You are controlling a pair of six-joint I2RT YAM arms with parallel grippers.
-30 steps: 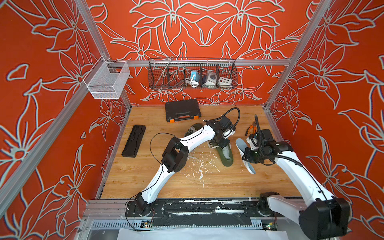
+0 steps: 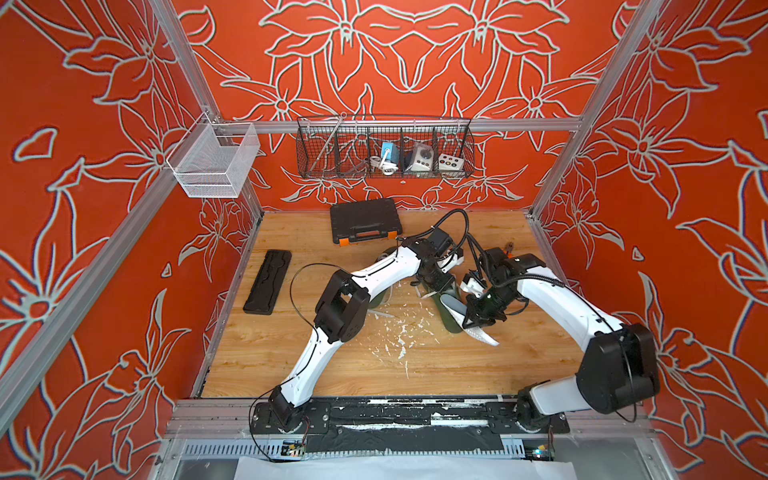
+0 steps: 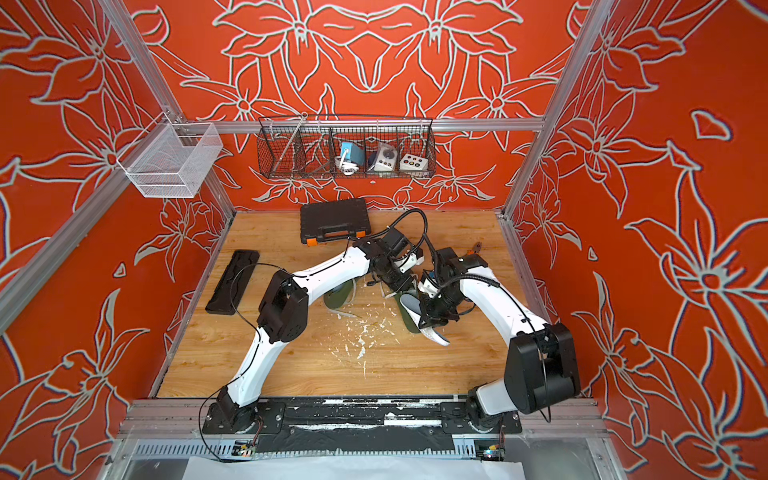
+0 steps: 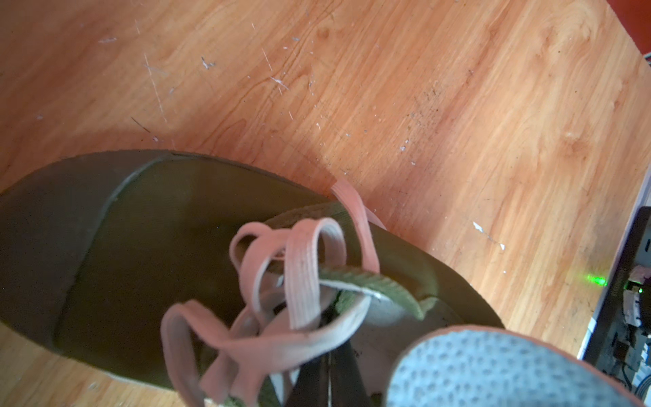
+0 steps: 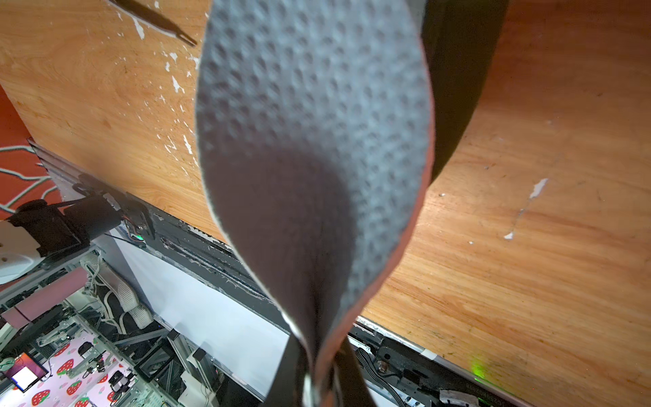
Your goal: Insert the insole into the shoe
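An olive shoe with pink-white laces lies on the table under my left gripper, whose fingers are shut at the laces near the opening; whether anything thin is between them is hidden. My right gripper is shut on the dimpled grey insole, pinched into a fold at its middle. The insole's front part hangs over the shoe's opening, its edge showing at lower right in the left wrist view. The other end sticks out toward the front right in the top views.
A black case lies at the back and a black tray at the left. A second shoe is partly hidden by the left arm. Orange tools lie at the back right.
My right gripper has carried the insole leftward from the table's right to over the shoe. The left gripper has shifted slightly left and stays at the shoe's laces.
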